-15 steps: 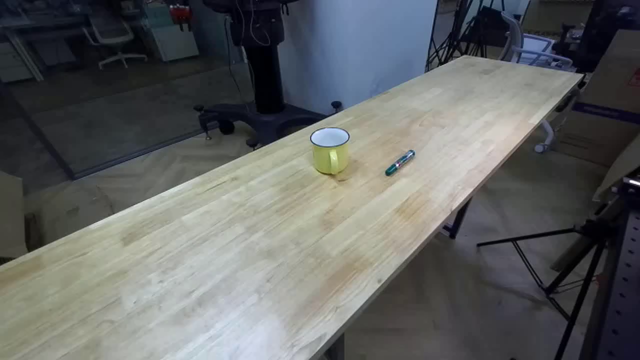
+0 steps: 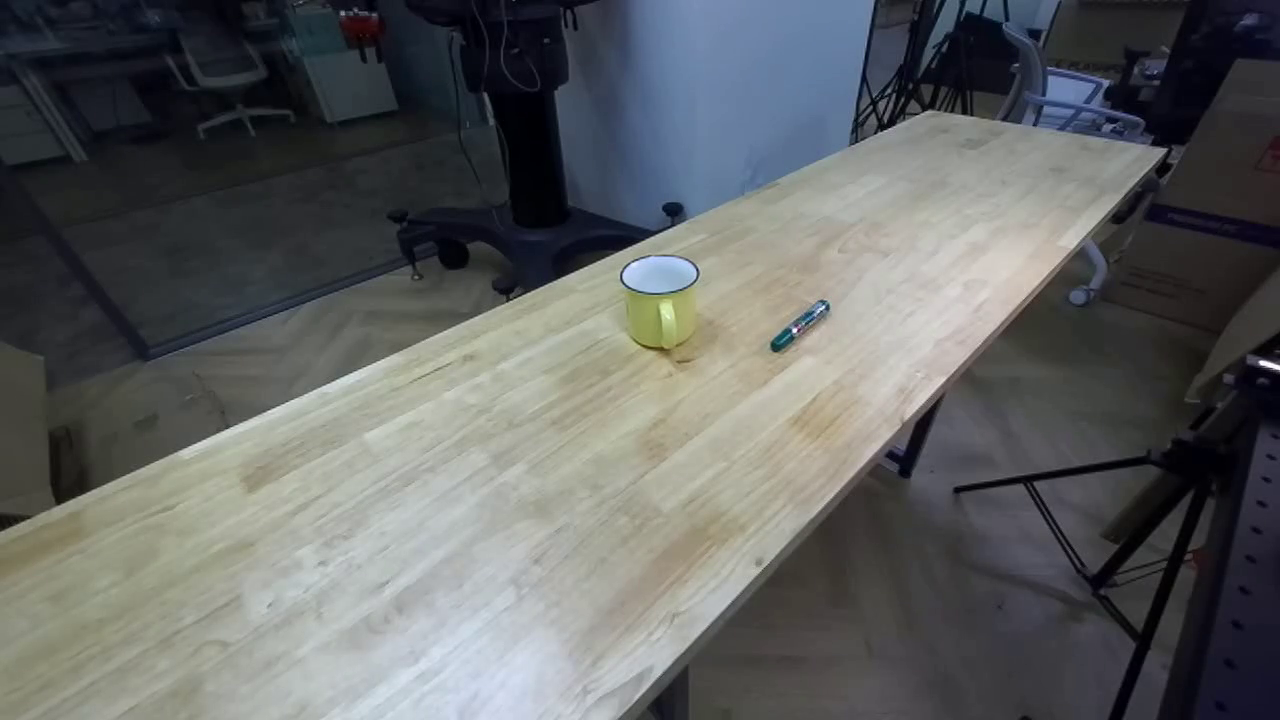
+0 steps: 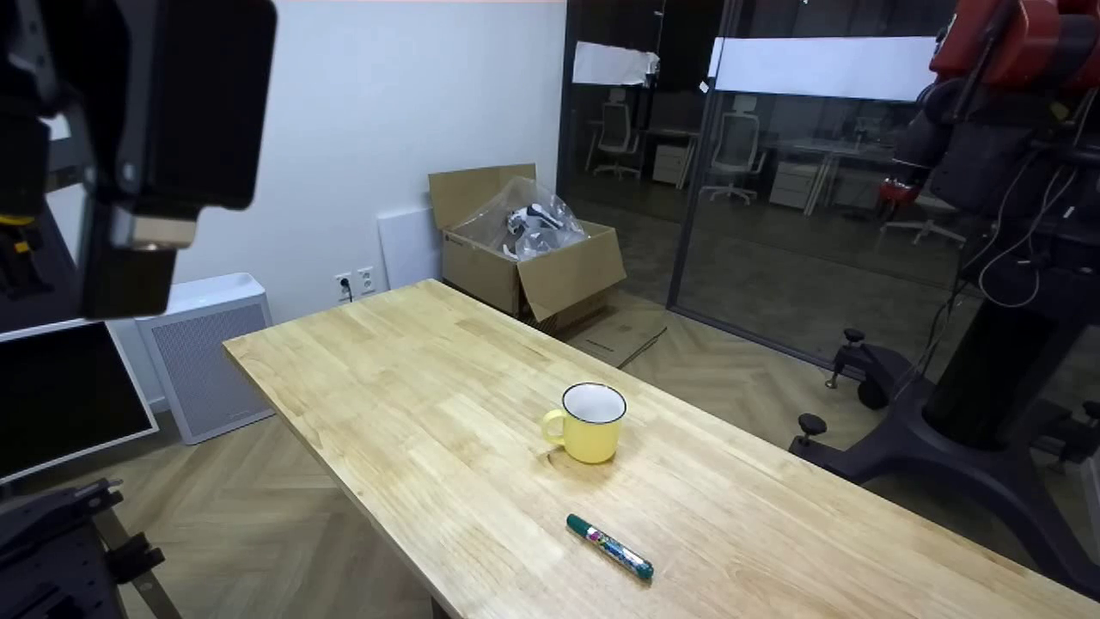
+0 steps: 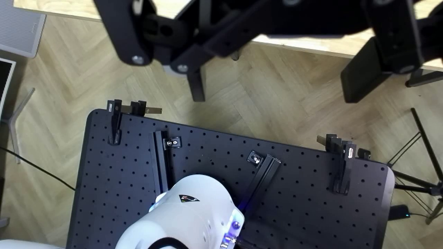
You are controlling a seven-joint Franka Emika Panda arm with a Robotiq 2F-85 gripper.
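A yellow mug (image 2: 650,322) with a white inside and dark rim stands upright on the wooden table (image 2: 480,504). Beside it, a short distance away, lies a green marker (image 2: 800,325) on its side. The second exterior view shows the same mug (image 3: 590,432), handle towards the table's near side, and the marker (image 3: 610,547). My gripper is open in the wrist view, its two dark fingers wide apart with only floor visible between them. Part of the gripper, blurred, fills the upper left of the second exterior view, well away from the mug and marker.
Apart from the mug and marker the tabletop is bare. A black perforated mounting board (image 4: 290,186) carries the white arm base (image 4: 187,211) and clamps. Near the table's far end stands an open cardboard box (image 3: 557,263). A tripod (image 2: 1152,480) stands off the table's side.
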